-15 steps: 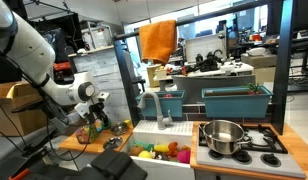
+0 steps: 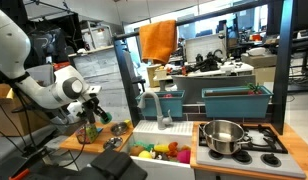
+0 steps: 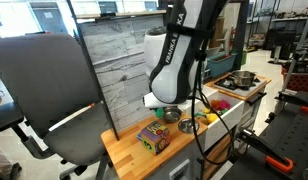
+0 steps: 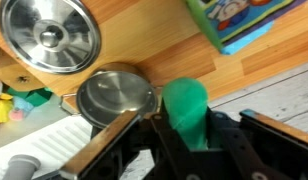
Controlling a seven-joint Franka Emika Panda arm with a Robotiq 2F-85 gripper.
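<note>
A green cup-like object (image 4: 187,108) fills the space between the fingertips of my gripper, which is shut on it. In the wrist view a small metal pot (image 4: 114,97) lies beside and partly under the gripper. A round lid with a shiny metal knob (image 4: 52,36) is to the pot's upper left. At the upper right shows a colourful printed box (image 4: 230,14). In exterior view 1 the green object (image 2: 106,117) hangs at the gripper above the wooden counter. The box (image 3: 152,136) stands on the counter in exterior view 2.
A sink (image 2: 160,138) with colourful toys and a tall faucet (image 2: 152,104) lies to the right. Beyond it are a stovetop (image 2: 262,149) and a large steel pot (image 2: 223,136). A grey panelled wall (image 3: 124,62) rises close behind the counter.
The arm has risen from the counter, and its white wrist is tilted more than before. The green object has come up with the gripper. The pot and box stay put.
</note>
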